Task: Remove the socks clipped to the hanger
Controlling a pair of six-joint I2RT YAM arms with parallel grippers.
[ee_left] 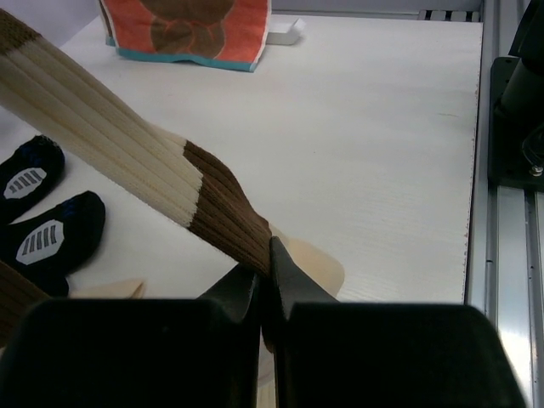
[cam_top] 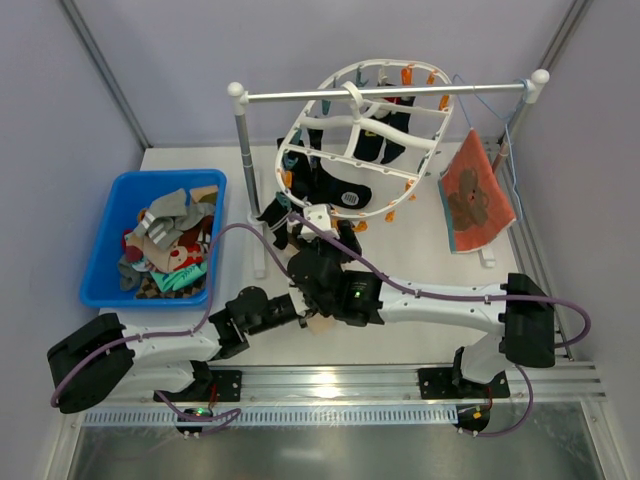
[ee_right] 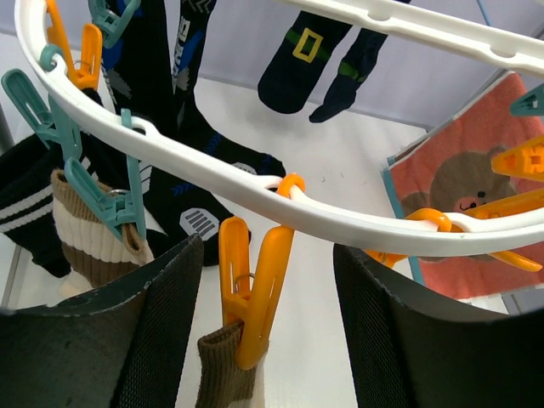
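Observation:
In the left wrist view, my left gripper is shut on the brown end of a cream-and-brown sock (ee_left: 140, 157), which stretches taut to the upper left. My right gripper stands part open in the right wrist view, its fingers on either side of an orange clip (ee_right: 274, 285) below the white hanger rim (ee_right: 310, 217). That clip grips a brown sock top (ee_right: 221, 361). A teal clip (ee_right: 115, 200) to the left holds another brown-and-cream sock (ee_right: 89, 225). Dark socks (ee_right: 183, 153) hang behind the rim.
A blue bin (cam_top: 112, 240) with several socks and cloths stands at the left. An orange bear towel (cam_top: 475, 195) hangs at the right. The rack bar (cam_top: 300, 96) crosses above the round hanger. White table is clear at the right front.

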